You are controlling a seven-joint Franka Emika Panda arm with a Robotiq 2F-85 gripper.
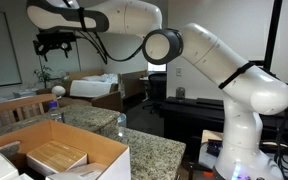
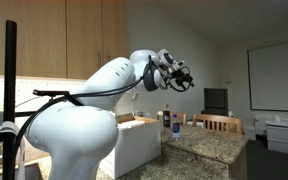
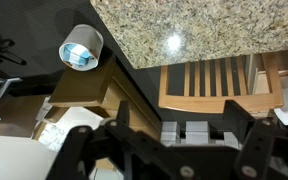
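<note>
High above the counter, my gripper [image 1: 50, 48] stretches out at the upper left in exterior view 1. It stands open, with nothing visible between its fingers. In exterior view 2 the gripper [image 2: 188, 80] hangs well above and beyond the bottles, touching nothing. The wrist view has its dark fingers [image 3: 82, 138] spread wide along the bottom. A clear bottle [image 1: 122, 124] stands upright on the counter, and a bottle with a blue label [image 2: 176, 126] shows in exterior view 2. Behind it rises a dark bottle [image 2: 166, 114].
An open cardboard box [image 1: 99, 152] with smaller boxes inside fills the near left. The granite counter [image 1: 156, 153] has bare room right of it. Wooden chairs [image 2: 219, 122] stand beyond. A pale cylinder [image 3: 81, 47] shows at upper left in the wrist view.
</note>
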